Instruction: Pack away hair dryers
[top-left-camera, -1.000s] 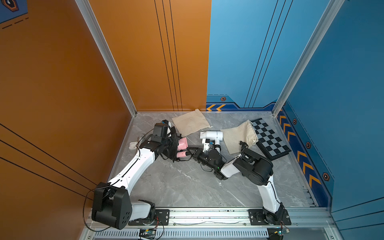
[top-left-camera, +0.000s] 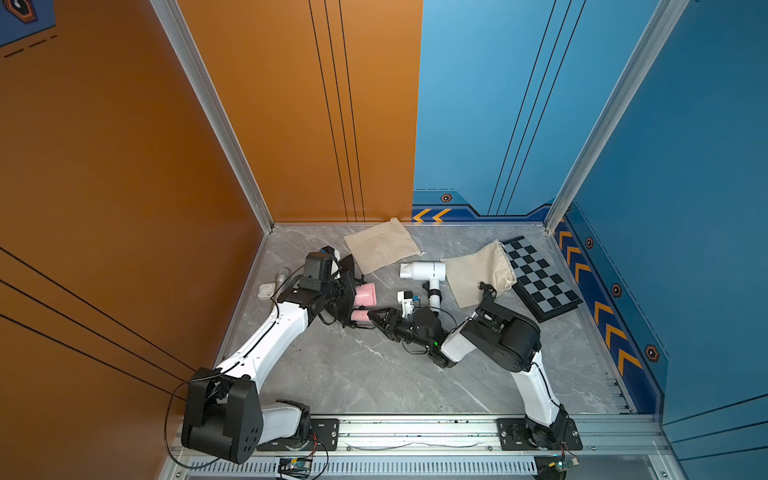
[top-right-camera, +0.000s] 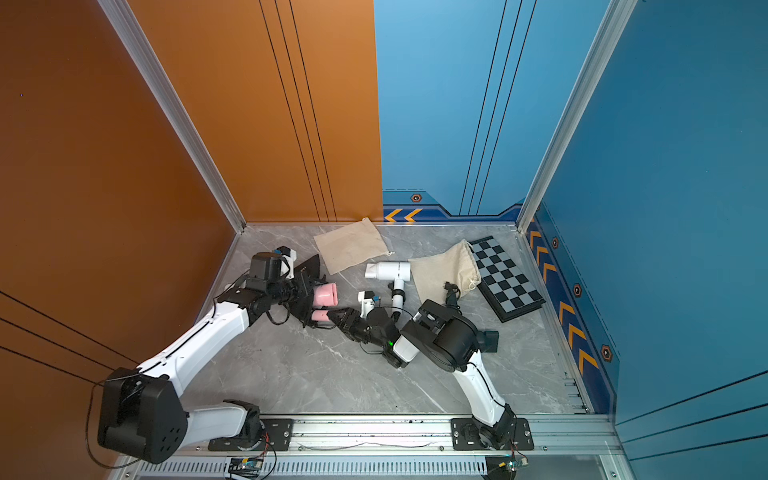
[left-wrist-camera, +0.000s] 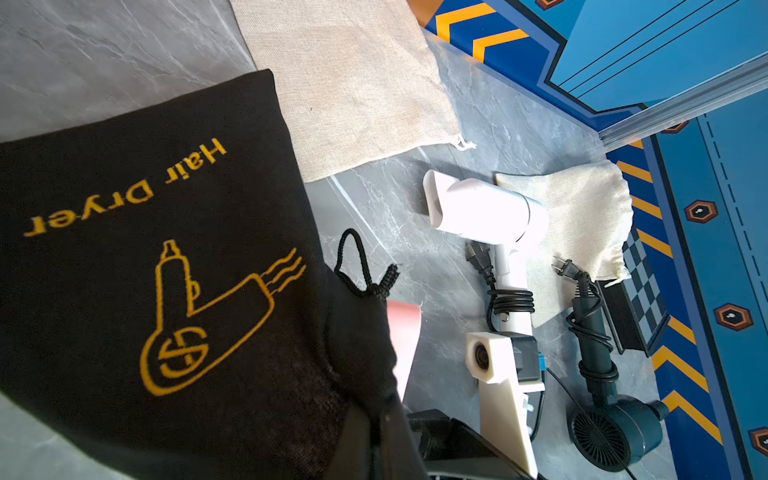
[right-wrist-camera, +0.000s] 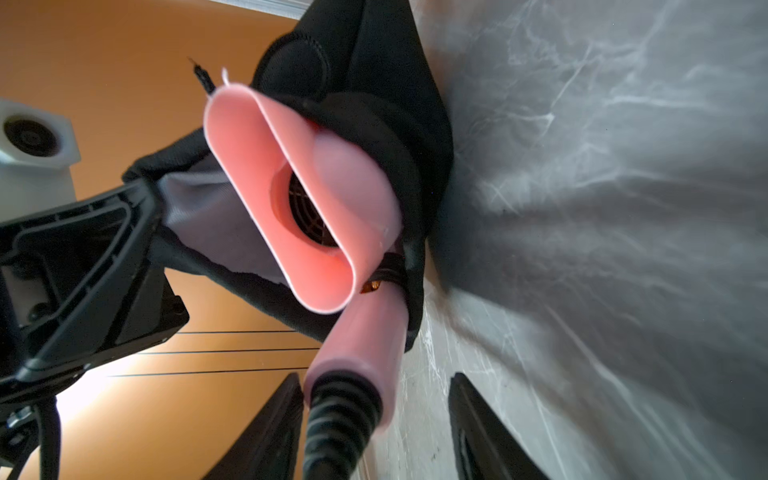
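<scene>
A pink hair dryer (right-wrist-camera: 364, 200) sits with its barrel partly inside the mouth of a black bag (left-wrist-camera: 112, 264); its nozzle and handle stick out towards my right gripper. The right fingers stand apart on either side of the black cord sleeve at the handle's end, without closing on it. My left gripper is shut on the bag's rim. A white hair dryer (top-left-camera: 424, 271) lies mid-table. The dark hair dryer (left-wrist-camera: 612, 424) rests further right, mostly behind my right arm in the top left view.
Flat at the back lies an empty beige bag (top-left-camera: 382, 245). Another beige bag (top-left-camera: 480, 273) lies beside the white dryer, against a checkered board (top-left-camera: 545, 276) on the right. The front of the table (top-left-camera: 376, 388) is clear.
My right gripper has shifted slightly left and towards the front. The pink handle has swung a little towards the front, and the bag's mouth has shifted slightly with it.
</scene>
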